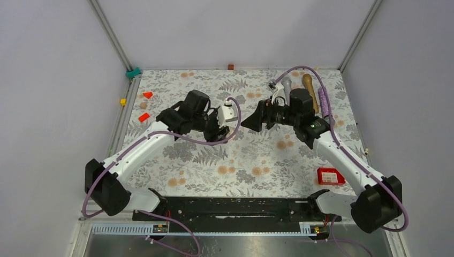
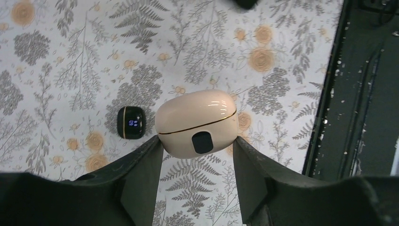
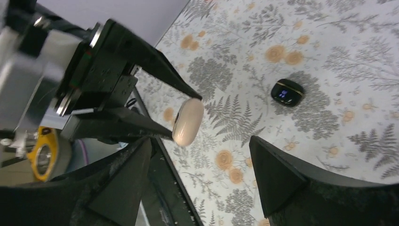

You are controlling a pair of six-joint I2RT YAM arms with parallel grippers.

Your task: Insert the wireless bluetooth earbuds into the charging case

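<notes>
A pale cream earbud case, with a gold seam and dark front square, is held aloft by my left gripper, shut on its sides. In the right wrist view the same case appears between the left fingertips. A small black digital-display case lies on the patterned mat, also seen as the black case in the right wrist view. My right gripper is spread part open over the mat, facing the held case, with nothing between its fingers. In the top view both grippers meet near the middle.
Several cylindrical objects lie at the back right, a red box at the front right, small red pieces at the left. The front of the mat is clear except for the red box at the right.
</notes>
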